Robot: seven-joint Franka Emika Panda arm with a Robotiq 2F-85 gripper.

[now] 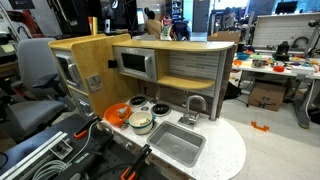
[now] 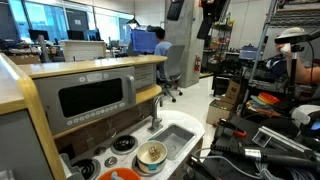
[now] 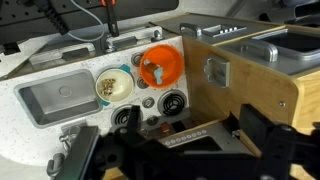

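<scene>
My gripper hangs high above the toy kitchen, its two dark fingers spread apart in the wrist view, with nothing seen between them. Below it, an orange bowl [image 3: 172, 58] holds a small greyish item [image 3: 153, 70]. Beside that bowl rests a pale bowl [image 3: 114, 100] with a greenish rim and small beige pieces inside. Both bowls are on the speckled counter; exterior view 1 has the orange bowl [image 1: 116, 113] left of the pale one [image 1: 140, 122]. No contact shows between the gripper and any object.
Round black burners [image 3: 174, 102] lie near the bowls. The sink [image 1: 180, 143] and tap [image 1: 195, 105] are to their right in exterior view 1. A silver microwave [image 2: 97, 100] and wooden cabinets [image 3: 255, 90] rise around the counter. Counter right of the sink is bare.
</scene>
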